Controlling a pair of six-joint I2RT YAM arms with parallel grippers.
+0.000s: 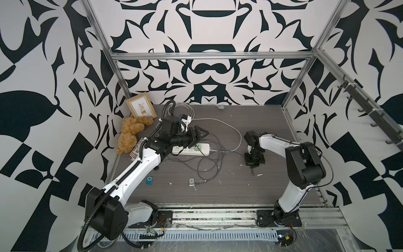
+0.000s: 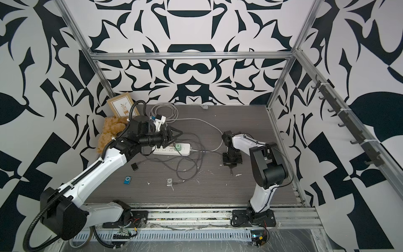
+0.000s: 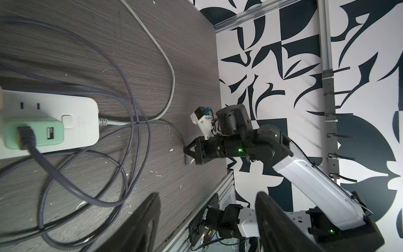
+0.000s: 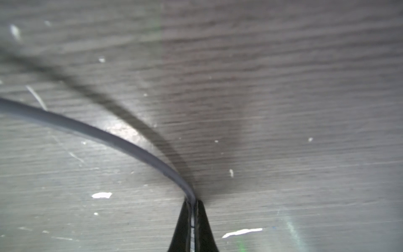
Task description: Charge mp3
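Observation:
My left gripper is open in the air above the power strip [image 1: 180, 150], nothing between its fingers. In the left wrist view, a green USB charger [image 3: 33, 134] sits in the strip with a dark cable plug in it. Low over the right of the table, my right gripper is shut on a thin grey cable [image 4: 126, 145], which bends in between its fingertips. A short cable end [image 3: 186, 159] hangs below it in the left wrist view. A silver mp3 player [image 1: 191, 181] lies near the front with a cable beside it. A blue mp3 player [image 1: 149, 180] lies further left.
Loose grey cable loops [image 1: 207, 163] cover the table's middle. A teddy bear [image 1: 130, 132] and a framed picture [image 1: 141, 105] fill the back left corner. A small black object [image 2: 134, 166] lies near the strip. Room is free at the back right.

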